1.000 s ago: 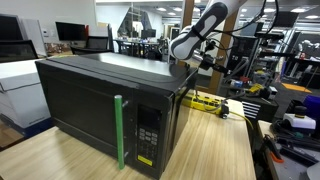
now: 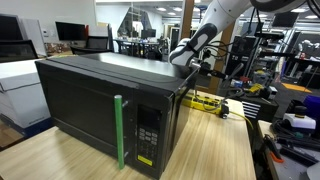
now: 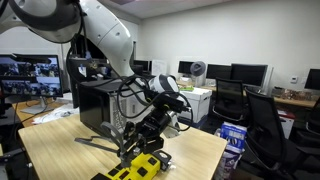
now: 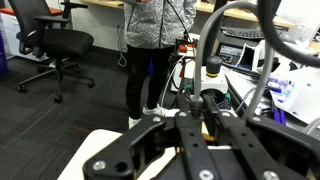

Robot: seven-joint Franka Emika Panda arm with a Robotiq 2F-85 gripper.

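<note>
In exterior view 1 a black microwave [image 2: 85, 100] takes up most of the wooden table, with a green strip [image 2: 119, 130] upright on its front beside the keypad. My arm [image 2: 205, 50] reaches in behind the microwave's right end. From the other side, the white arm [image 3: 150, 115] curves in front of the microwave [image 3: 95, 100]. The gripper is at the bottom of the wrist view, facing the room. Its fingers are hard to make out there, and whether anything lies between them does not show.
A yellow object [image 2: 205, 103] sits on the table just below the gripper, with cables around it. In the wrist view a person [image 4: 155, 45] stands close by, near an office chair [image 4: 45, 40]. The table's front right [image 2: 205, 150] is bare.
The arm has lowered and shifted slightly behind the microwave. The microwave and its green strip have not moved.
</note>
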